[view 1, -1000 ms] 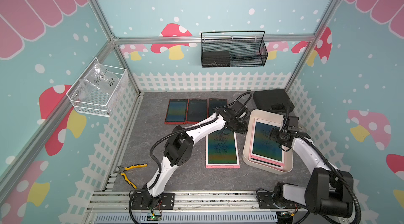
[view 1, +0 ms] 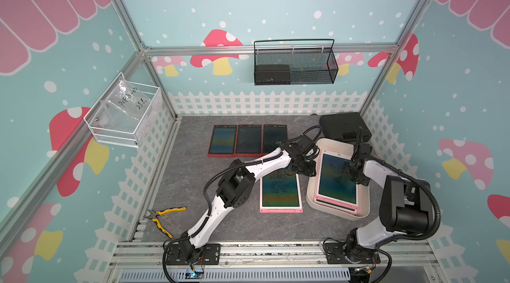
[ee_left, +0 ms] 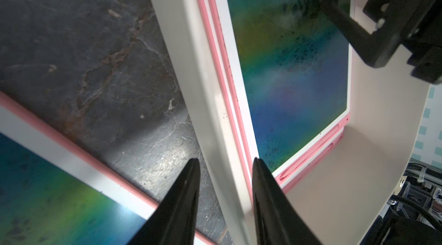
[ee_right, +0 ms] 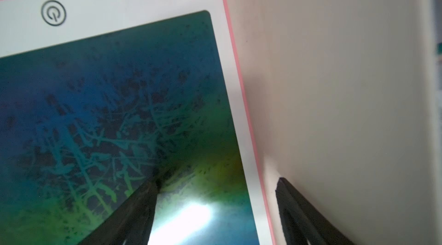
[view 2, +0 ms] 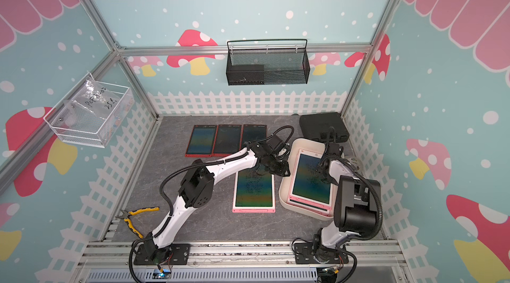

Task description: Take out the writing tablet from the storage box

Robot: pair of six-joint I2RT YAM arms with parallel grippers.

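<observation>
The cream storage box (view 1: 311,198) holds stacked pink-edged white tablets; the top tablet (view 1: 338,176) lies flat, its dark screen up. In the left wrist view, my left gripper is part open at the box's left wall (ee_left: 193,70). That wall and the stack's pink edges appear between its fingers, with no grip visible. My right gripper stands open at the right side of the top tablet (ee_right: 232,79). One finger (ee_right: 142,208) is over the screen, the other beyond the tablet's edge, near the box wall. Whether either gripper touches anything cannot be told.
Left of the box, another pink-edged tablet (view 1: 280,192) lies on the table. Red-framed tablets (view 1: 249,139) lie in a row behind it. A black case (view 1: 344,125) stands behind the box, and yellow pliers (view 1: 167,210) lie front left. The table's left part is clear but for the pliers.
My left gripper has shifted right and slightly nearer, to the box's left wall. The right arm has folded inward, its gripper still over the box's right side. The tablets look unmoved.
</observation>
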